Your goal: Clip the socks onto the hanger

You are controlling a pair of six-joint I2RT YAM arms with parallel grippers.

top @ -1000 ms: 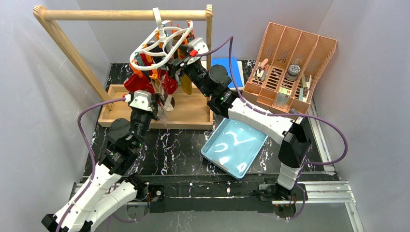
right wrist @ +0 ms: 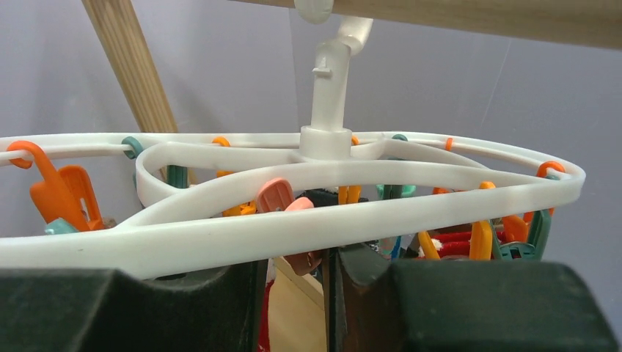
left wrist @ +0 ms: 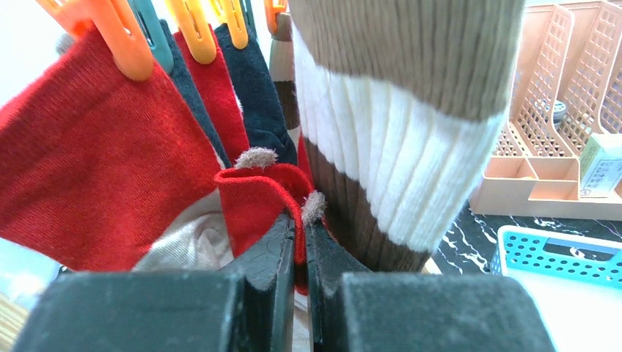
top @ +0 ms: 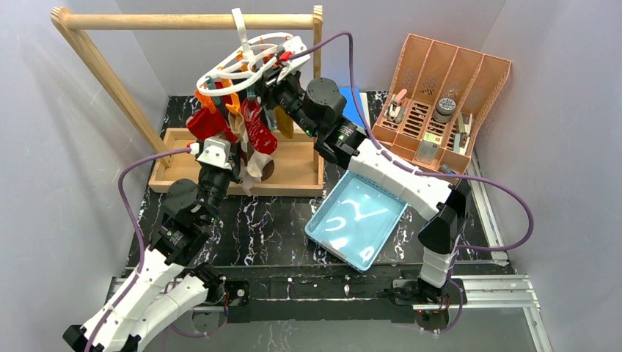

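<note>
A white round clip hanger (top: pixel 235 86) with orange, teal and pink clips hangs from the wooden bar (top: pixel 161 22). Red, dark and striped socks hang from it, among them a red sock (left wrist: pixel 103 161) and a brown-white striped sock (left wrist: pixel 396 147). My left gripper is shut below them on a red sock with grey fuzz (left wrist: pixel 253 198). My right gripper is shut at the hanger's near rail, on what looks like a pink clip (right wrist: pixel 275 198), partly hidden behind the rail.
A wooden tray (top: pixel 301 187) lies beneath the hanger. A blue basket (top: pixel 356 220) sits at centre right, and a peach organizer (top: pixel 403 59) with small items stands at the back right. A blue board (top: pixel 352 103) lies behind my right arm.
My right gripper has moved slightly up and left along the hanger, and the hanger's ring has shifted and turned a little. The left arm stays still.
</note>
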